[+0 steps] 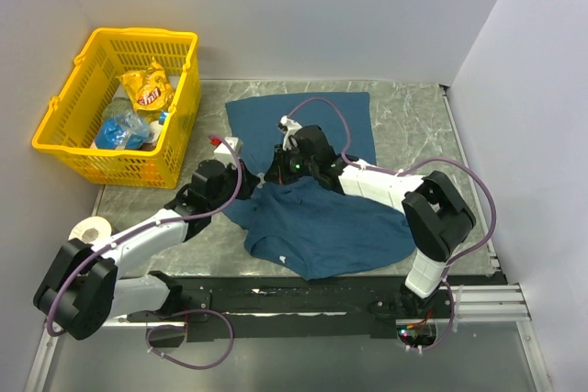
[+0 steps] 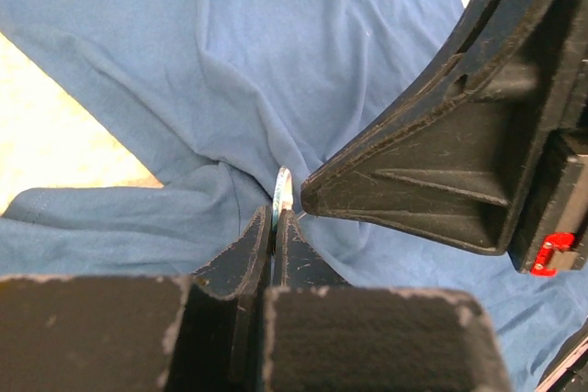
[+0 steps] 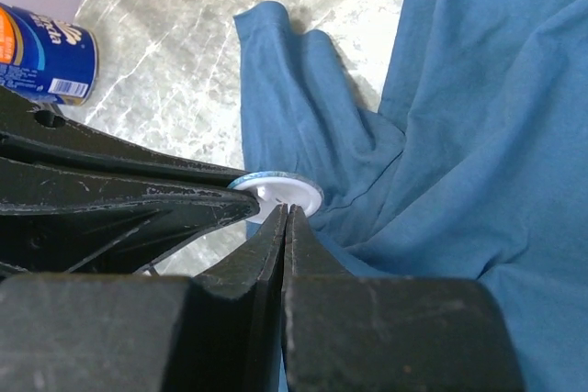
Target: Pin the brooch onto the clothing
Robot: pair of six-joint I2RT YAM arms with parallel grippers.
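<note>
A small round white brooch (image 3: 285, 192) is pinched by its edge in my left gripper, which is shut on it. In the right wrist view its pale back faces that camera. My right gripper is shut right beside the brooch, and nothing shows between its fingertips. A thin pin line (image 2: 302, 216) reaches from the brooch toward the right gripper's fingers (image 2: 404, 176) in the left wrist view; whether they touch it I cannot tell. The blue garment (image 1: 340, 231) lies spread beneath both grippers, with folds under the brooch.
A yellow basket (image 1: 138, 162) holding a snack bag (image 1: 147, 87) and other packages stands at the back left. A blue can stands at the left edge. Bare marble-patterned table shows right of the garment.
</note>
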